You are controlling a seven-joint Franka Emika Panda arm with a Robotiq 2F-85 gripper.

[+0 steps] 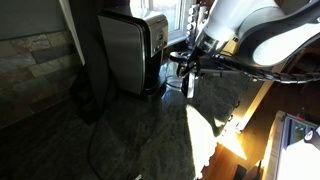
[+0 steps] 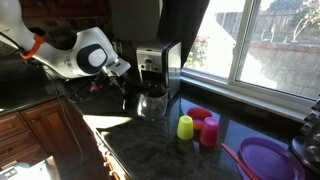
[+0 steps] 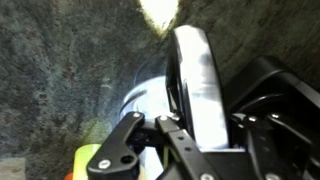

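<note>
A carafe (image 2: 152, 104) with a shiny body stands in front of the coffee maker (image 2: 153, 62), at its lower side. My gripper (image 2: 130, 98) is at the near left of the carafe. In the wrist view, the gripper is shut on the carafe's long black and silver handle (image 3: 202, 80), which rises between the fingers. Part of the carafe's bright rounded body (image 3: 148, 97) shows to the left of the handle. In exterior view 1 the handle (image 1: 190, 86) hangs below the gripper, right of the coffee maker (image 1: 128, 52). Whether the carafe's base touches the counter cannot be made out.
On the counter (image 2: 150, 150) stand a yellow cup (image 2: 185, 128), a pink cup (image 2: 209, 133) and a red bowl (image 2: 197, 114). Farther right are a red utensil (image 2: 238, 160) and a purple plate (image 2: 272, 162). The window (image 2: 265, 50) lies behind. Clear counter spreads in front.
</note>
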